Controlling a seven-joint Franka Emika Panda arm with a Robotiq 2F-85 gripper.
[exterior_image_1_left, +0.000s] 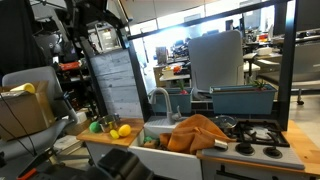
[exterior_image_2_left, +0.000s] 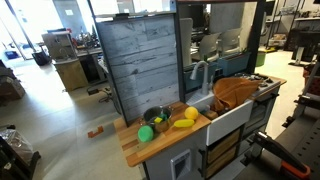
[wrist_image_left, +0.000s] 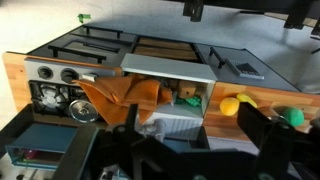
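My gripper shows at the bottom edge of the wrist view, its fingers apart and nothing visible between them. It hangs high over the toy kitchen counter, clear of everything on it. An orange cloth lies crumpled over the sink's right side and the counter beside it. Inside the white sink, several small items, one of them green, lie beside the cloth. A yellow round item and a longer yellow item rest on the wooden counter left of the sink, near a metal pot and a green item.
A black stove with knobs stands right of the sink. The grey faucet rises behind the basin. Blue-green bins sit on the back shelf, and a grey panel stands behind the left counter.
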